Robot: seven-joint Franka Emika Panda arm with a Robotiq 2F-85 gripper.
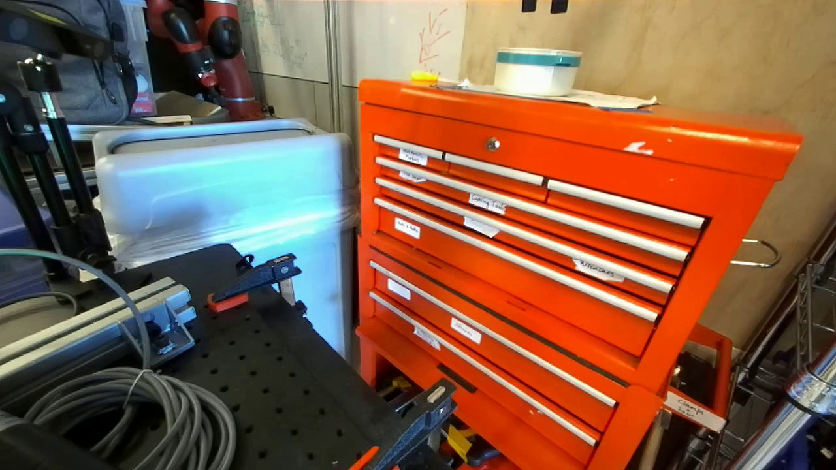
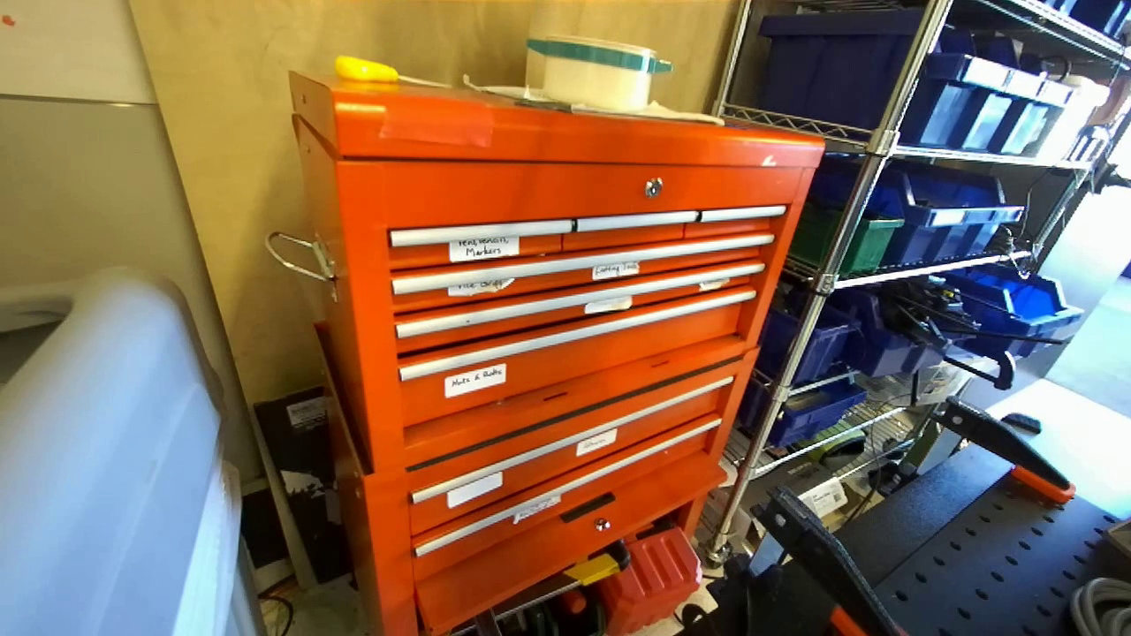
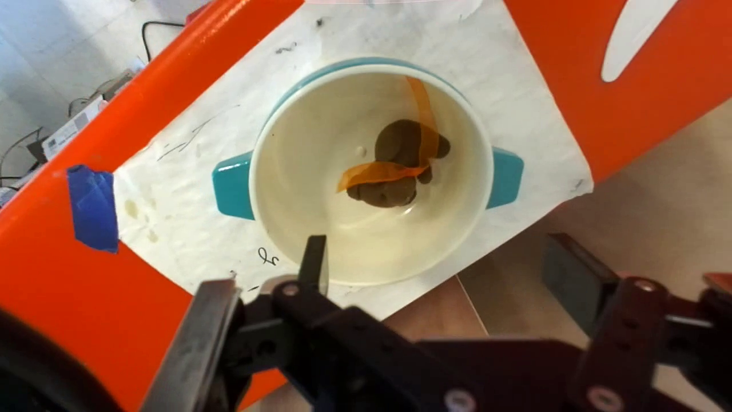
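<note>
A white pot [image 3: 315, 226] with a teal rim and two teal side handles stands on a paper sheet [image 3: 178, 206] on top of the red tool cabinet [image 1: 674, 133]. Inside it, in the wrist view, lie a brown lump-like object [image 3: 394, 194] and an orange strip [image 3: 384, 171]. My gripper is open above the pot, its two fingers wide apart with nothing between them. In exterior view 1 only the dark fingertips [image 1: 558, 6] show at the top edge, clear above the pot. Exterior view 2 shows the pot [image 2: 594, 79] without the gripper.
A yellow-handled tool [image 2: 366, 70] lies on the cabinet's left end. Blue tape [image 3: 94, 208] holds one paper corner. Wire shelving with blue bins [image 2: 960, 212] stands to the right in exterior view 2. A black perforated table [image 1: 266, 376] stands in front, with clamps and coiled cable.
</note>
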